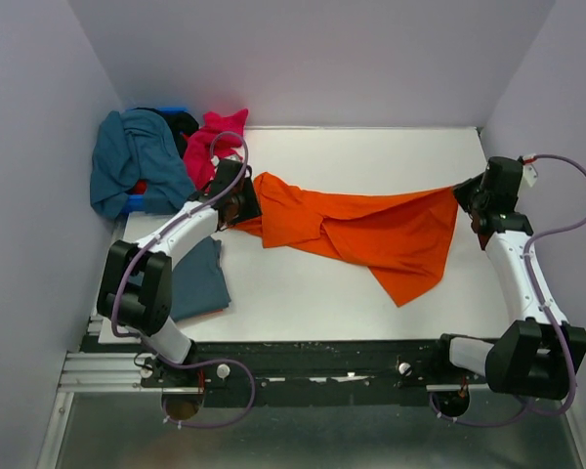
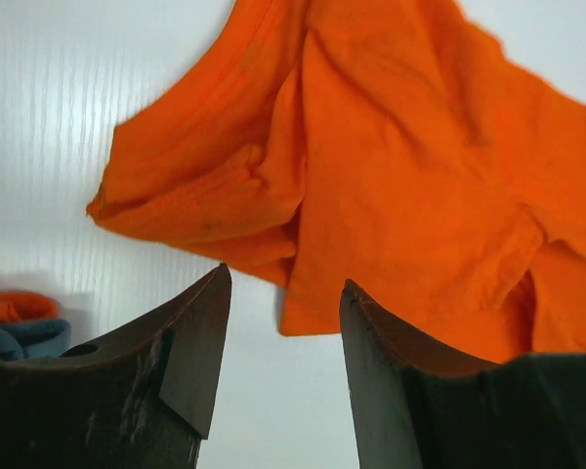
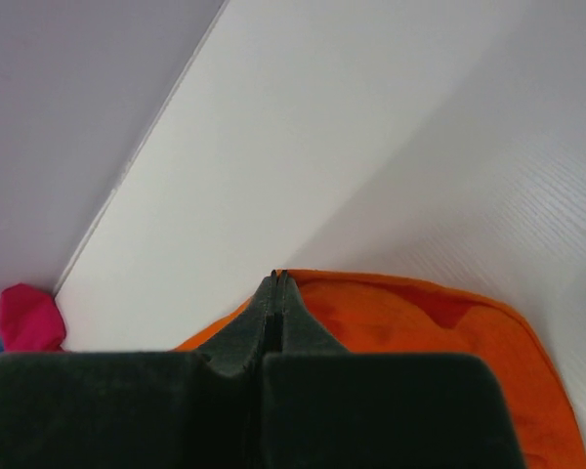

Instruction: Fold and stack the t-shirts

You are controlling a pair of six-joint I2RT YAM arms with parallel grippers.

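Note:
An orange t-shirt lies spread and rumpled across the white table. At its far right corner my right gripper is shut, pinching the cloth edge, which the right wrist view shows at the fingertips. My left gripper is over the shirt's left end; in the left wrist view its fingers stand apart above folds of the orange cloth, with nothing between them.
A folded blue-grey shirt lies at the front left, partly under the left arm. Behind it a blue bin holds teal, black and pink clothes. The table's back and front middle are clear.

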